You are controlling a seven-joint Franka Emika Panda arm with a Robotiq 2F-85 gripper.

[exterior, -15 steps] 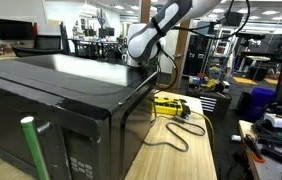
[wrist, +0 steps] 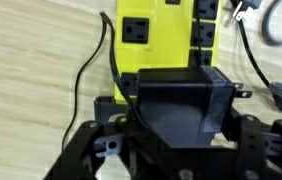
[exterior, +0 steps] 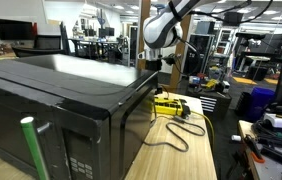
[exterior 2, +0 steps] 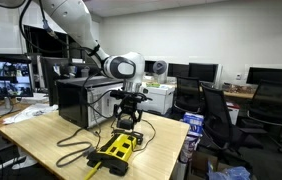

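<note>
In the wrist view, a dark boxy block, like a power adapter (wrist: 176, 105), sits between the fingers of my gripper, which is shut on it. Behind the block lies a yellow power strip (wrist: 161, 40) with black sockets, partly covered by it. A black cord runs past the block over the strip. Exterior view 2 has my gripper (exterior 2: 128, 121) above the far end of the yellow strip (exterior 2: 113, 152). Whether the block touches the strip I cannot tell. In exterior view 1 the strip (exterior: 171, 104) shows beyond a large black box, which hides the gripper's lower part.
The large black box (exterior: 76, 100) stands close beside the arm. Loose grey cables (exterior 2: 76, 150) curl over the wooden table (exterior 2: 41, 128) left of the strip. Bare tabletop shows to the strip's right, and office chairs (exterior 2: 221, 115) stand beyond the table.
In exterior view 1 my arm has shifted to the right over the last second, toward the yellow strip. The strip, cables and black box have stayed in place.
</note>
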